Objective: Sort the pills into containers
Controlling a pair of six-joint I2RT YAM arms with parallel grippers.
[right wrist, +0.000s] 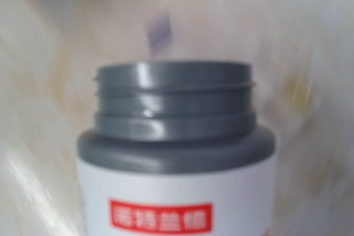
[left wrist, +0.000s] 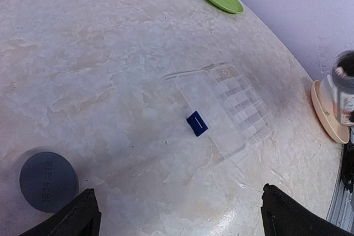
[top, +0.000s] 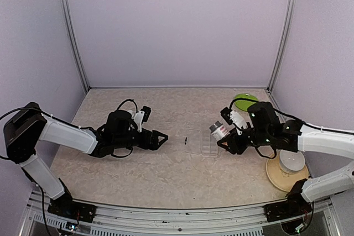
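Note:
A white bottle with a grey neck is held tilted above the table, my right gripper shut on it. Its threaded mouth has no cap in the right wrist view, and its contents are hidden. Just below and left of it in the top view lies a clear pill box, lid folded open, with a dark blue latch; no pills can be made out inside. My left gripper stays open and empty, and a round grey cap lies on the table beside it.
A green plate sits at the back right. Toward the front right, a white bowl stands on a beige round plate. The table's front middle is clear. A blurred yellow patch shows beyond the bottle.

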